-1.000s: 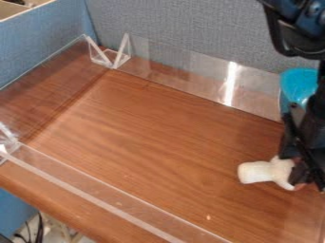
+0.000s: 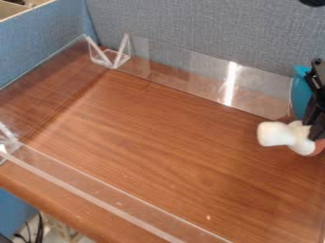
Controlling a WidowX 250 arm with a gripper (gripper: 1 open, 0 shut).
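A white object with a rounded body and a narrower neck (image 2: 282,135) is at the right of the camera view, raised toward the cyan container (image 2: 299,90). My dark gripper (image 2: 309,128) is at its right end, mostly cut off by the frame edge, and appears shut on it. The cyan container stands behind at the right edge, partly hidden by the gripper.
The wooden table (image 2: 152,152) is clear through the middle and left. Clear plastic walls (image 2: 178,66) with white corner brackets run along the back and left. Grey and blue panels stand behind.
My gripper has moved up and to the right with the white object, which now sits higher and nearer the right edge. More of the arm is out of frame.
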